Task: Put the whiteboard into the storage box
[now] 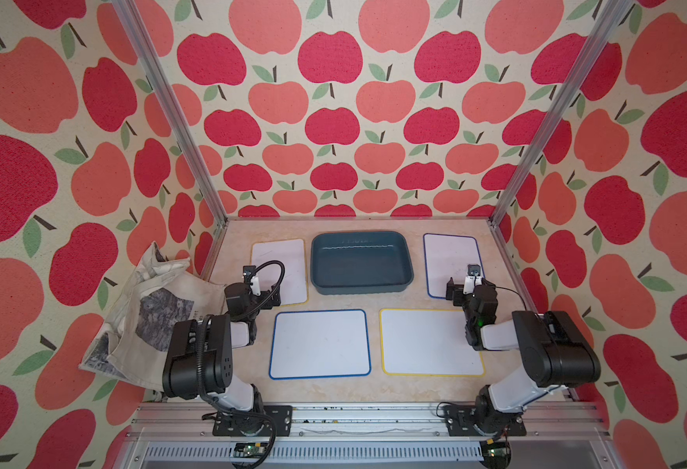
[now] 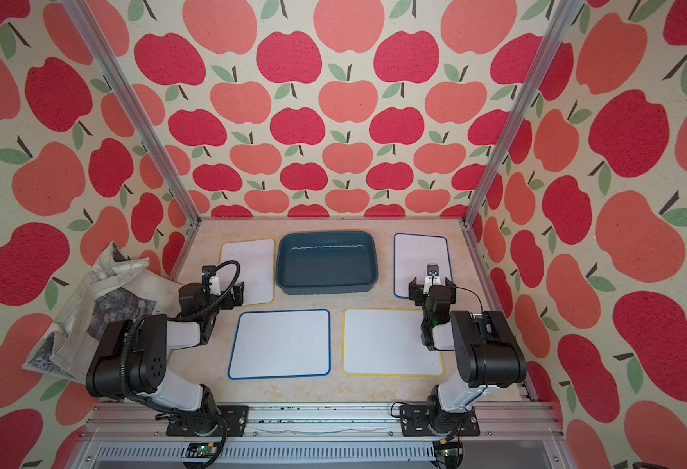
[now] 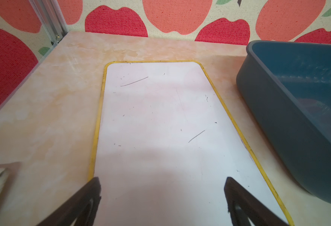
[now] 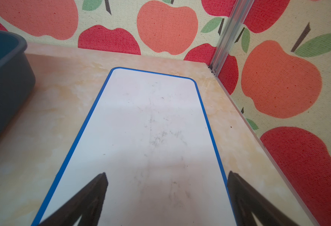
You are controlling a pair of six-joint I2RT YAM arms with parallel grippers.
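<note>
Several whiteboards lie flat around an empty dark blue-grey storage box (image 1: 361, 289) at the back centre. In front are a blue-edged board (image 1: 320, 344) and a yellow-edged board (image 1: 429, 344). Another yellow-edged board (image 3: 157, 113) lies left of the box, and another blue-edged board (image 4: 150, 116) lies right of it. My left gripper is open above the left board's near part, holding nothing. Over the near end of the right board stands my right gripper, also open and empty. The arms partly cover these boards in the top views.
A crumpled beige cloth bag (image 1: 155, 305) hangs at the left beside the left arm. Patterned walls close off the back and both sides, with metal posts (image 1: 546, 109) in the corners. Narrow bare strips of table separate the boards.
</note>
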